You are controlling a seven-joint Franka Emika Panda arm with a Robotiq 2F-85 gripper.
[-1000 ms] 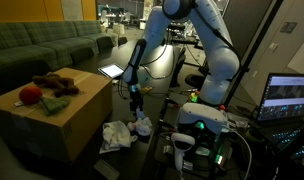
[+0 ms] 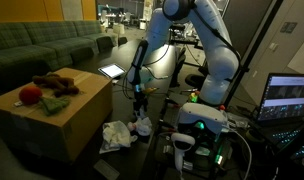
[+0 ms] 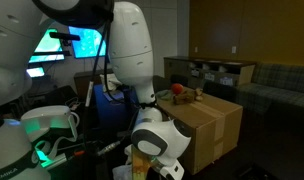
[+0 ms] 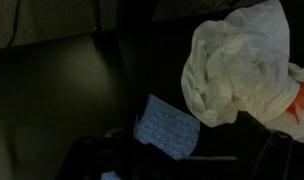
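Observation:
My gripper (image 2: 140, 103) hangs above the dark table, near the white items. In the wrist view the gripper is open, its dark fingers apart along the lower edge. A blue, textured cloth-like piece (image 4: 168, 127) lies on the dark surface, showing in the gap between them. To its right is a crumpled white plastic bag (image 4: 232, 65) with a red-orange patch at its edge. Two white crumpled items show in exterior view 1, one on the left (image 2: 116, 136) and one on the right (image 2: 144, 127). Exterior view 2 leaves the fingertips out of frame, below its lower edge.
A large cardboard box (image 2: 54, 130) stands left of the arm, with a red toy (image 2: 30, 95) and a green one (image 2: 54, 103) on top. Keyboard and monitor (image 2: 288, 97) are at the right. The wrist view's left side shows bare dark surface.
In exterior view 1 my gripper seems to have shifted slightly, by very little. The box, the toys and the right-hand white item look unmoved.

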